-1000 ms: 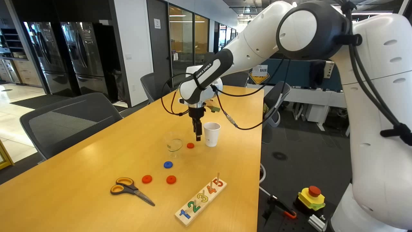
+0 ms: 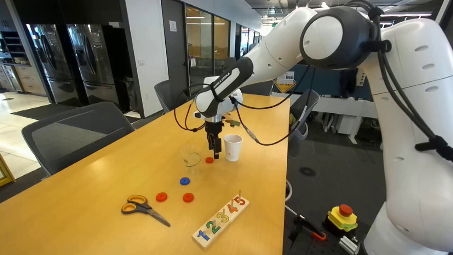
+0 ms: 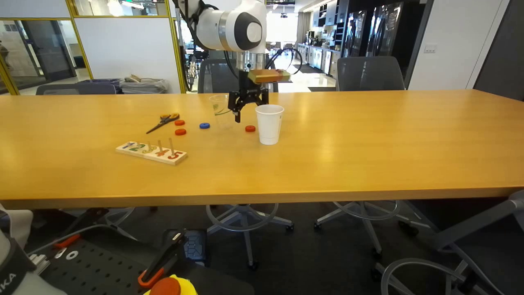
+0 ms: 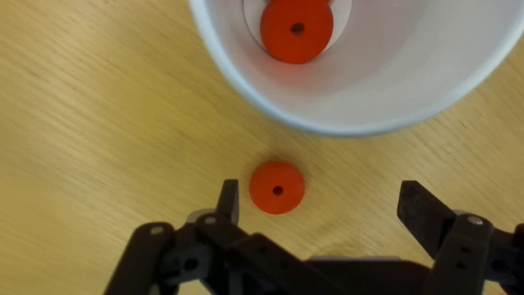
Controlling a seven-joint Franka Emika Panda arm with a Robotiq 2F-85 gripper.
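Observation:
In the wrist view, my gripper is wide open above the table. A red disc with a centre hole (image 4: 277, 187) lies flat on the wood between the two fingers, nearer the left one and touching neither. Just beyond it rises the white cup (image 4: 344, 115), upright, with red discs (image 4: 297, 30) at its bottom, partly cut off by the frame. From outside, the gripper (image 2: 215, 156) hangs low beside the cup (image 2: 232, 148), close to that red disc (image 2: 209, 159). A clear cup (image 2: 191, 159) stands on the other side.
A blue disc (image 2: 184, 181) and two more red discs (image 2: 188, 197) lie nearer the front. Scissors (image 2: 144, 208) rest to the left, and a numbered peg board (image 2: 221, 220) lies towards the right edge. The far right of the table (image 3: 403, 142) is clear in exterior view 2.
My gripper has come down and shifted slightly left in exterior view 1. The cups, discs, scissors and peg board have stayed in place.

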